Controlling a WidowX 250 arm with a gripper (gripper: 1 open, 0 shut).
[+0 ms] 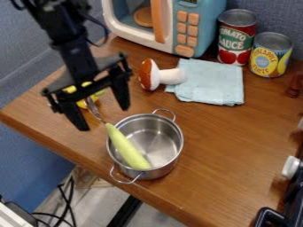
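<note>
My black gripper [90, 94] is above the left part of the wooden table, its two fingers spread open over a yellow object [78, 90], which it partly hides. A steel pot [166, 133] with two handles stands to the right and below the gripper. A long pale yellow object [129, 150] with a narrow upper end rests tilted in the pot. I cannot tell whether the gripper touches the yellow object.
A toy microwave [178, 22] stands at the back, with two cans [236, 40] to its right. A red-and-white mushroom [160, 74] and a blue cloth [207, 87] lie centre back. A black appliance [284, 204] is at the right edge. The table's right middle is clear.
</note>
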